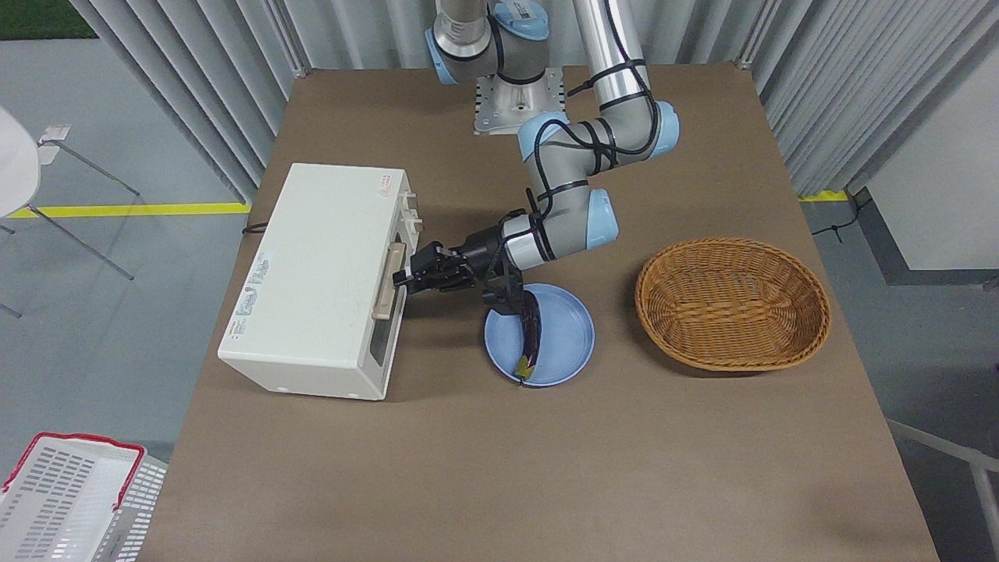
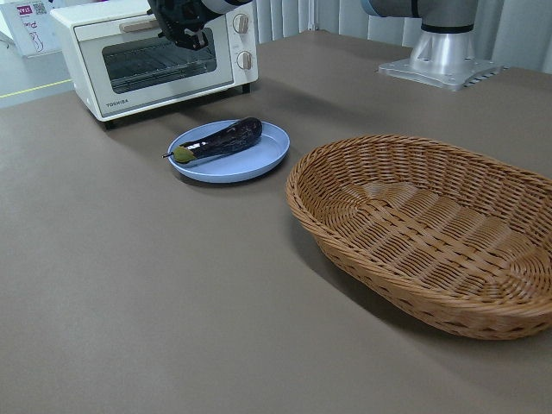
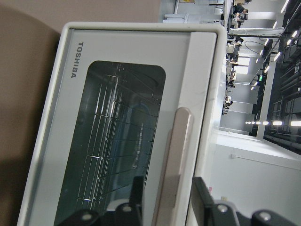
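Note:
A white Toshiba toaster oven [image 1: 300, 272] stands at the left of the table, its glass door closed. My gripper is open at the pale door handle [image 3: 176, 155], with a finger on either side of it in the wrist view; whether they touch it cannot be told. In the left view the gripper is partly cut off at the top. Beside the oven a blue plate [image 1: 567, 346] holds a dark eggplant [image 2: 228, 138] with a green stem end.
An empty wicker basket [image 1: 733, 304] sits on the right of the table [image 1: 543, 468]. The front of the table is clear. The robot's base [image 2: 444, 65] is at the back.

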